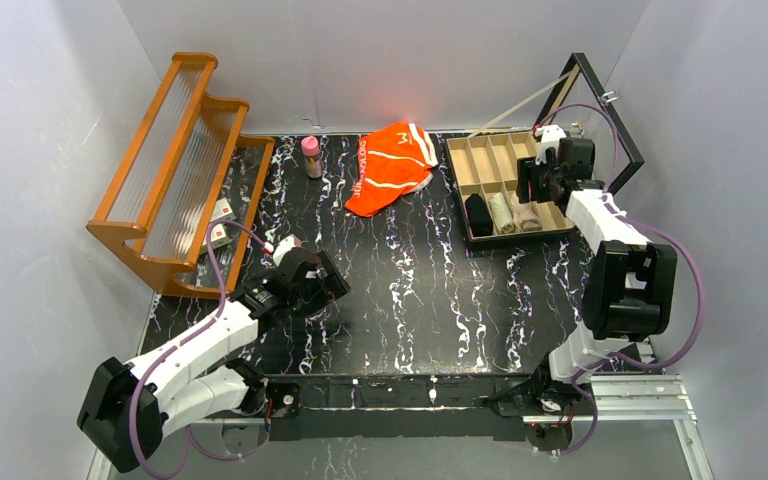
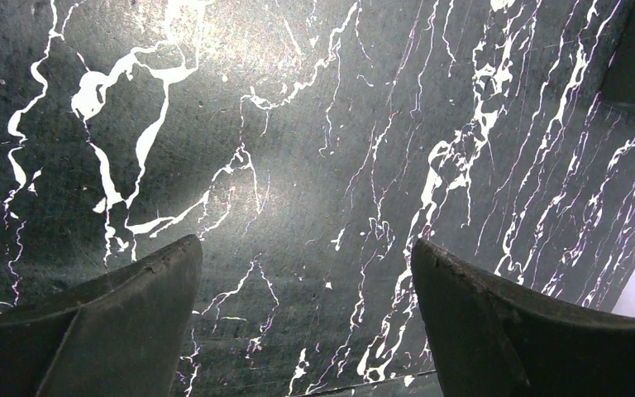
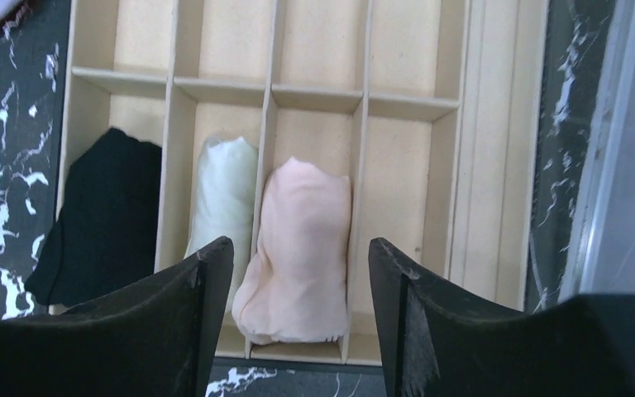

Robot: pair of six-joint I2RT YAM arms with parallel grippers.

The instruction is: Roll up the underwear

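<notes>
Three rolled pieces of cloth lie in separate front compartments of the divided box (image 1: 501,240): a black one (image 3: 116,215), a pale green one (image 3: 226,194) and a pale pink one (image 3: 304,248). The pink roll fills most of its compartment, its lower left corner pushed over the divider. Above the box, my right gripper stands open, with the pink roll below and between its fingers in view, apart from them. My left gripper is open over bare marble table at the left, nothing between its fingers.
The box's clear lid (image 1: 608,125) stands raised at the right. An orange printed cloth (image 1: 390,165) and a pink-capped bottle (image 1: 311,158) sit at the back. A wooden rack (image 1: 185,160) occupies the left. The table's middle is clear.
</notes>
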